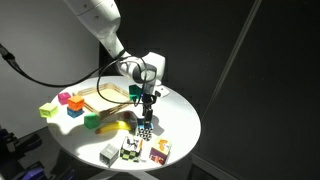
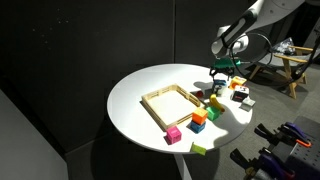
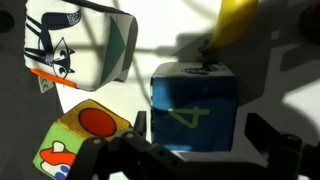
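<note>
A blue block (image 3: 195,108) with a pale 4 on its face lies on the white table. In the wrist view it sits between the two spread fingers of my gripper, which is open. Exterior view 1 shows the same block (image 1: 144,130) just below my gripper (image 1: 147,114). Whether the fingertips reach down beside it is hard to tell, as the arm and shadow blur that spot in exterior view 2.
A picture block (image 3: 80,42) and a colourful block (image 3: 82,138) lie close by. Near the blue block is a yellow curved object (image 1: 117,126). A wooden tray (image 2: 150,101) and several coloured blocks occupy the other side. In exterior view 2, the table's left side is bare.
</note>
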